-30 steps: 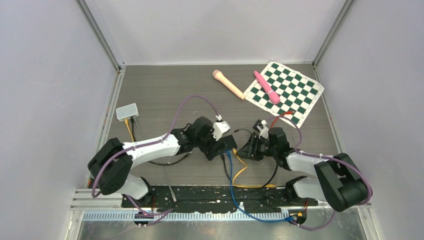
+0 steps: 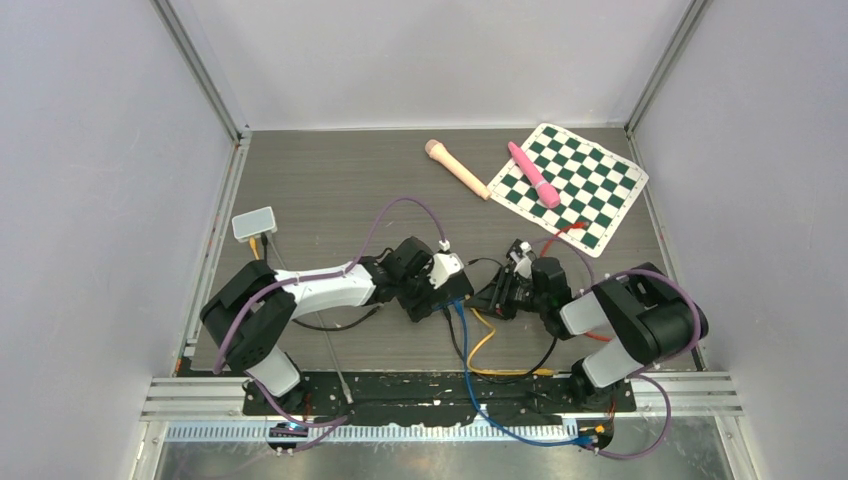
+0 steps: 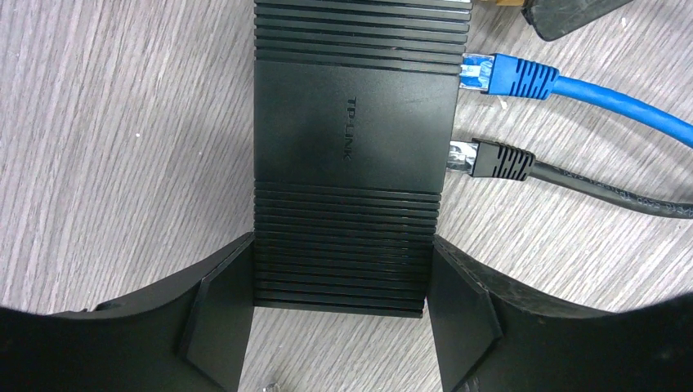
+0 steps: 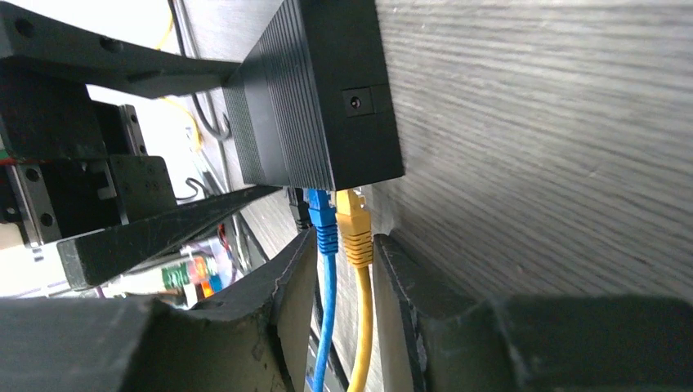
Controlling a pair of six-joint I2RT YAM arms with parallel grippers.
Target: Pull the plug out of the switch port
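Observation:
The black TP-Link switch (image 3: 351, 122) lies between the fingers of my left gripper, which is shut across its ribbed end. A blue plug (image 3: 519, 77) and a black plug (image 3: 502, 160) sit at its port side, their clear heads meeting the edge. In the right wrist view, a yellow plug (image 4: 355, 227) stands at the port beside the blue one. My right gripper is partly open, with the yellow boot between its fingers, against or very close to the right fingertip. The blue boot runs near the left fingertip; contact there is unclear.
Blue cable (image 2: 466, 365) and yellow cable (image 2: 482, 346) trail toward the front edge. A checkered board (image 2: 610, 180) with a pink stick (image 2: 533, 173) lies back right, a beige stick (image 2: 457, 169) beside it. A white box (image 2: 254, 223) stands at left. The back-left table is clear.
My right gripper has shifted slightly left toward the switch's port side, its forearm swinging inward. The left arm has moved slightly right, still holding the switch.

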